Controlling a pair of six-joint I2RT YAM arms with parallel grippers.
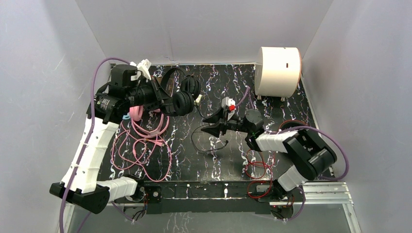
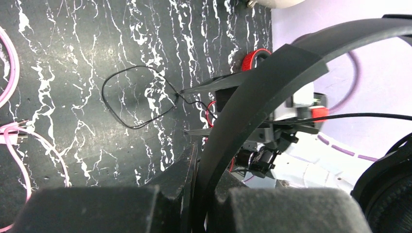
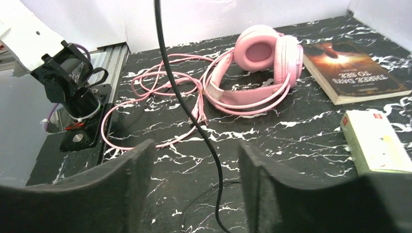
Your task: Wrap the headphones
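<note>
My left gripper (image 1: 166,104) is shut on the headband (image 2: 272,92) of the black headphones, holding them up off the table. Both ear cups (image 1: 183,102) hang to the right of that gripper in the top view. From them a black cable (image 3: 194,121) runs down, and its loose end (image 1: 209,149) loops on the tabletop. To the right of the headphones, lower down, my right gripper (image 1: 209,124) is part open. In the right wrist view the cable passes through the gap between its blurred fingers, not pinched.
Pink headphones (image 3: 257,94) with a tangled pink cord (image 1: 141,155) lie on the left. A book (image 3: 350,70) and a small pale box (image 3: 374,141) rest nearby. Red cable (image 1: 257,167), a red-and-black headphone band and a big white cylinder (image 1: 278,72) occupy the right side.
</note>
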